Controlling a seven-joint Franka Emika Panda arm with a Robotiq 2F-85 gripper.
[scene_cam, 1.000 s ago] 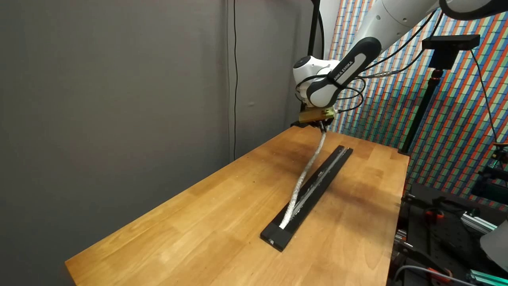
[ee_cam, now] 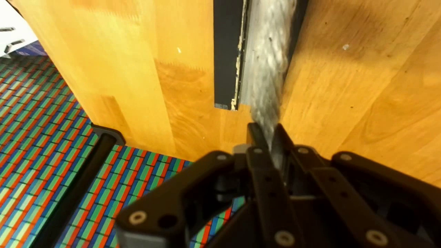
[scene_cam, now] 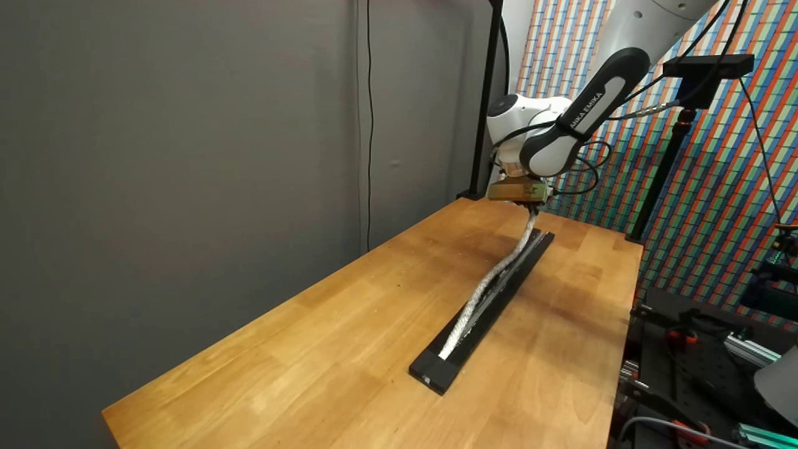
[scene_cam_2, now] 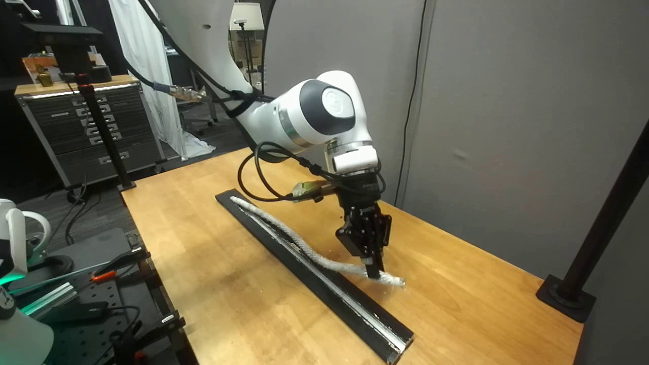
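Observation:
A whitish braided rope runs from the near end of a long black channel up to the channel's far end. My gripper is shut on the rope close to its free end, the rope pinched between the two black fingers. In the second exterior view the gripper holds the rope above the table, and a short frayed tip pokes out past the fingers. There the rope's other end lies at the channel's upper left end, while the pale groove of the channel is bare toward its lower right end.
The wooden table is clear around the channel. A black post with a foot stands at the table's edge, and a grey wall runs along one side. A dark cart with tools sits alongside the table.
In the first exterior view, the arm has moved right, carrying the held rope end from beside the channel to over its far end. The rope now lies closer along the channel.

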